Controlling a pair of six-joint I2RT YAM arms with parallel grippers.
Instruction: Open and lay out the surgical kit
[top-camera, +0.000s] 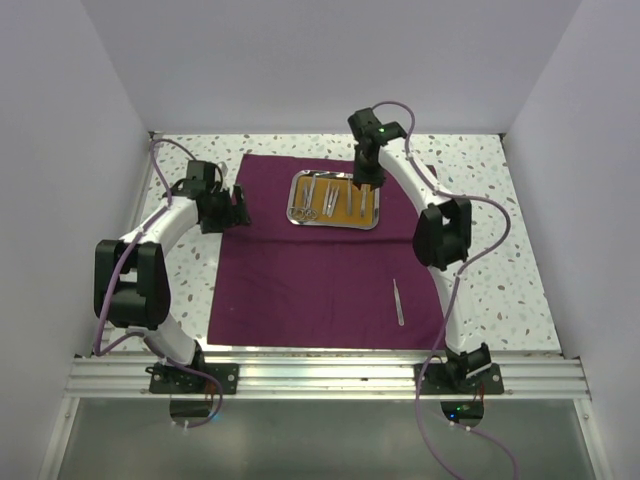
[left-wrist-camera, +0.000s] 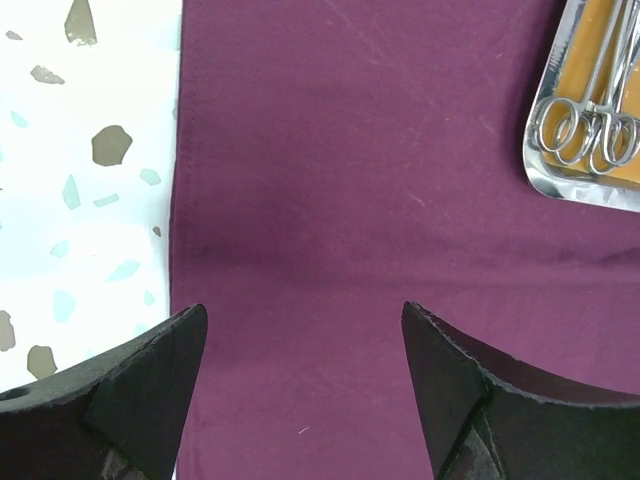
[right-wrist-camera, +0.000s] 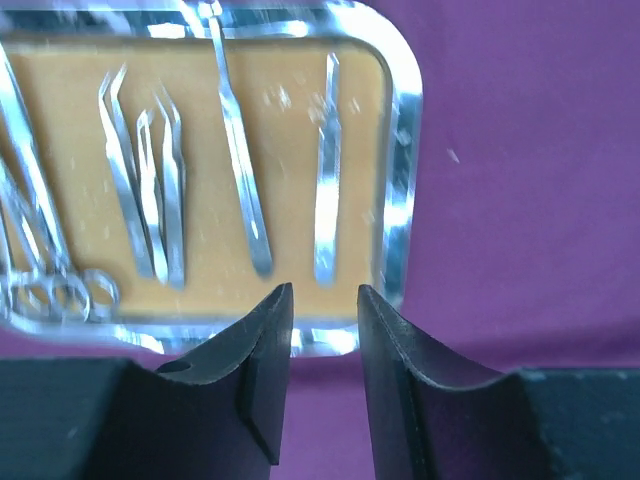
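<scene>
The metal tray with an orange-brown base lies on the purple cloth. Inside it, scissor-like clamps lie at the left, with several tweezers beside them. Farther right are a long slim handle and a shorter one. Another slim instrument rests alone on the cloth at front right. Over the tray's right part, my right gripper is open, its fingers apart and empty, close to the shorter handle's lower end. My left gripper stands open above the cloth's left edge, holding nothing.
Around the cloth runs a white speckled table top, bare on the right side. The front half of the cloth is clear apart from the lone instrument. The tray's raised rim borders the instruments.
</scene>
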